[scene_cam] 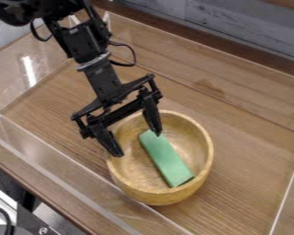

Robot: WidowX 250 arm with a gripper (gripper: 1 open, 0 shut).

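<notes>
My black gripper [131, 124] reaches down from the upper left over the left and back part of a round tan bowl [198, 174], its two fingers spread wide and open. A green rectangular block [165, 156] lies inside the bowl, right of and below the gripper. I see nothing held between the fingers.
A light wooden table [242, 101] fills most of the view, with free room to the right and at the back. A pale metal strip runs along the lower left edge, with dark cabling at the bottom left corner.
</notes>
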